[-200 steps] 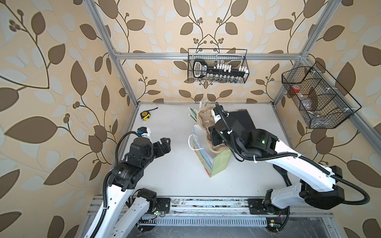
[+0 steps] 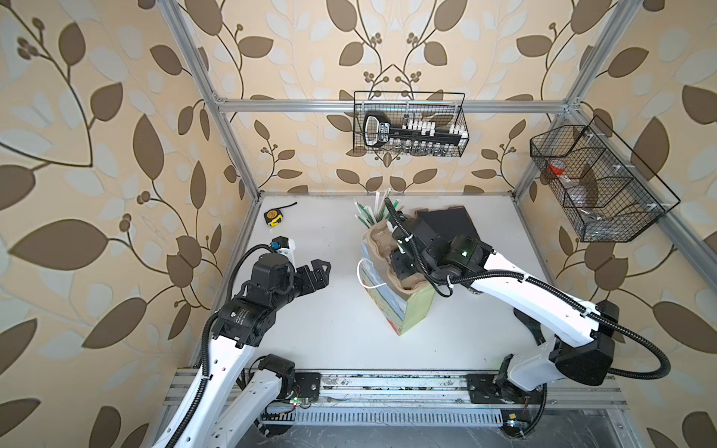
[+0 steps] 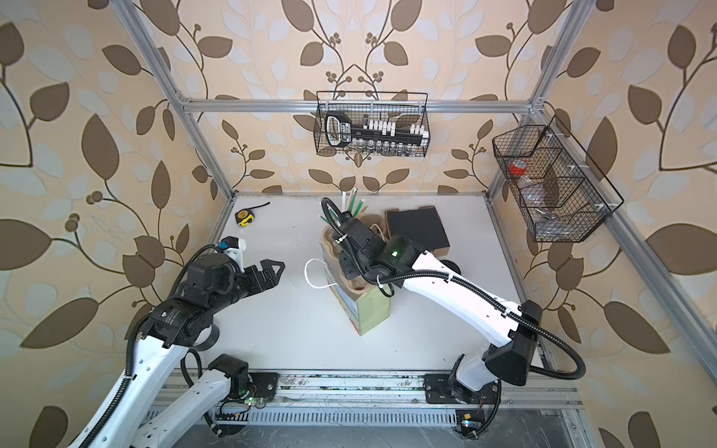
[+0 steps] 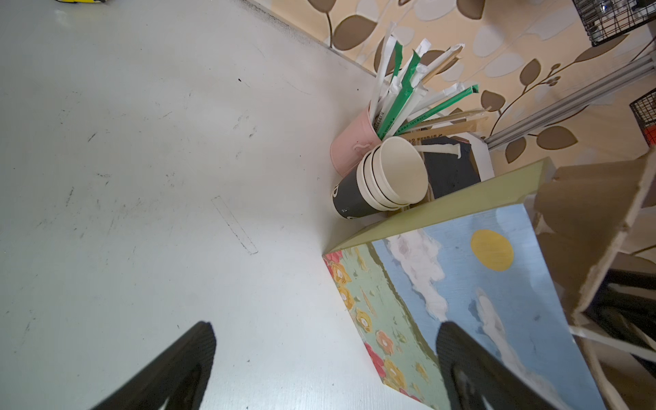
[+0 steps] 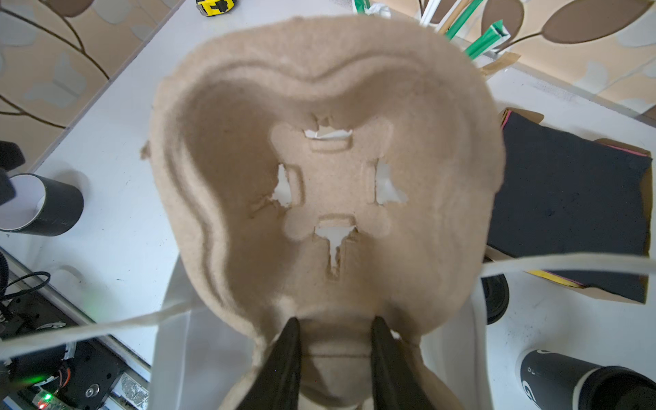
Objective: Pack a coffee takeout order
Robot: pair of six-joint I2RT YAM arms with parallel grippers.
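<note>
A painted paper bag (image 4: 437, 294) with a white string handle (image 3: 307, 277) stands mid-table. Over its opening is a brown molded cup carrier (image 5: 328, 184); my right gripper is shut on its narrow middle. In the top left view the carrier (image 2: 382, 242) sits tilted in the bag's mouth; how deep it reaches is hidden. My left gripper is open and empty, to the left of the bag. Nested paper cups (image 4: 393, 174) stand behind the bag. A dark lidded cup (image 5: 581, 379) is on the bag's right side.
A pink holder (image 4: 355, 142) of wrapped straws stands at the back. The black box (image 3: 418, 227) lies behind and right. Another dark cup (image 5: 44, 205) is at the left front. A tape measure (image 2: 273, 217) is back left; the left tabletop is mostly clear.
My right gripper has moved left and slightly lower with the carrier, now over more of the bag's mouth. The left arm has shifted slightly right. The bag moved a little.
</note>
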